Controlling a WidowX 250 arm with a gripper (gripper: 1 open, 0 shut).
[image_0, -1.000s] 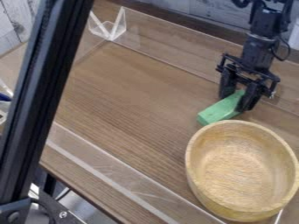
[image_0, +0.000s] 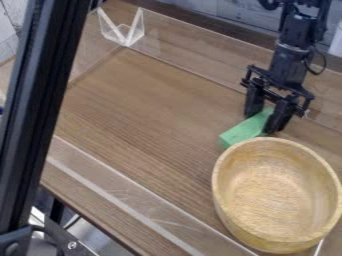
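My gripper (image_0: 271, 110) reaches down from the upper right over a green block (image_0: 243, 133), which lies at a slant just above a large pale yellow bowl (image_0: 274, 200). The gripper is shut on the block's upper right end, and its dark fingers hide that part of the block.
A clear plastic holder (image_0: 123, 28) sits at the back left of the wooden table (image_0: 134, 110). A black post stands along the left edge. The middle and left of the table are otherwise bare.
The gripper and the green block have shifted slightly left and down, closer to the bowl's rim. The bowl stays where it was.
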